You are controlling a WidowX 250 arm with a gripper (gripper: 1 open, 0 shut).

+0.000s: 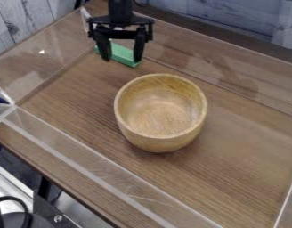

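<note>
My black gripper [120,43] is at the top centre of the camera view, open, its two fingers spread over a green block [127,55] on the table. Whether the fingers touch the block is unclear. Below and to the right of them sits a large wooden bowl [160,112], empty.
The wooden table [196,187] is bare on the right and at the front. Part of a blue object shows at the left edge. A light patterned surface lies beyond the table's top corners.
</note>
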